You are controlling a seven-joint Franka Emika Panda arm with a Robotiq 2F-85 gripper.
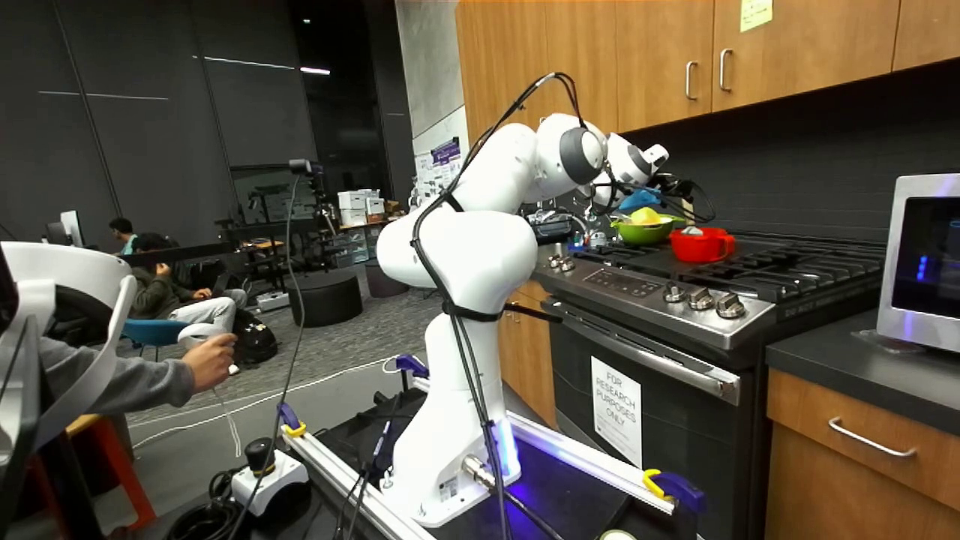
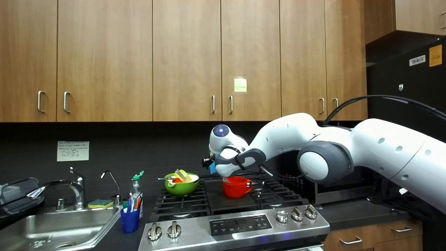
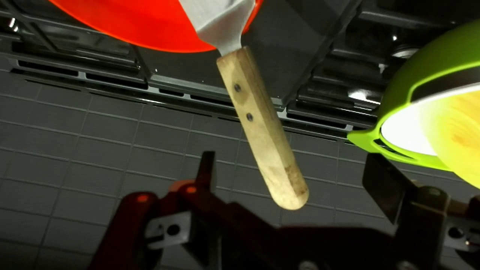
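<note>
In the wrist view, a spatula with a wooden handle (image 3: 265, 135) leans out of a red pot (image 3: 148, 27), its metal blade reaching into the pot. My gripper is open, one finger on either side of the view. The handle's rounded end shows in the gap between the fingers, and whether it lies level with them I cannot tell. In exterior view 2 the red pot (image 2: 236, 187) rests on the middle of the stove, below the arm's end. Beside it stands a green pot (image 2: 181, 186) holding yellow and orange items.
The stove (image 2: 267, 211) has black grates and front knobs. A sink (image 2: 71, 226) and a blue cup of pens (image 2: 130, 219) lie to its left. Wooden cabinets (image 2: 188, 62) hang above, and a dark tiled wall (image 3: 90, 157) stands behind. A microwave (image 1: 931, 261) is at the right.
</note>
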